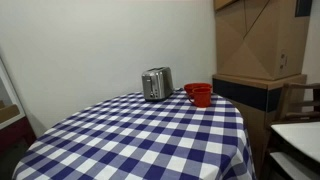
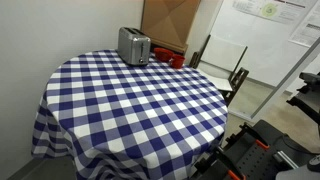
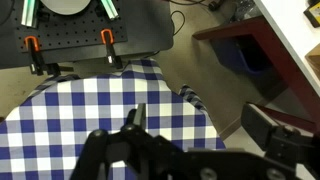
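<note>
In the wrist view my gripper stands open, its dark fingers wide apart, with nothing between them. Below it are the checked cloth and the table's edge. A silver toaster (image 1: 157,84) stands upright at the back of the round table. Beside it are a red mug (image 1: 201,96) and, just behind that, another red piece (image 1: 196,87) that looks like a bowl. The second exterior view also has the toaster (image 2: 133,46) and red mug (image 2: 177,61), far from the dark arm (image 2: 262,145) at lower right.
A blue-and-white checked cloth (image 2: 120,105) covers the table, whose middle and front are clear. Cardboard boxes (image 1: 248,45) stand behind it at the right. A chair (image 2: 225,65) is close to the table's far right side.
</note>
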